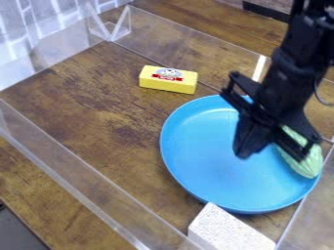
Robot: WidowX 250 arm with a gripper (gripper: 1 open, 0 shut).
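Note:
My black gripper (268,132) hangs above the right part of a blue plate (209,171), blurred, its fingers close together with nothing visible between them. A pale green item (303,158) lies at the plate's right edge, partly hidden behind the gripper. A yellow box (167,79) with a red label sits on the wooden surface behind the plate.
A white block (229,229) lies just in front of the plate. Clear plastic walls border the wooden surface (78,117), whose left part is bare.

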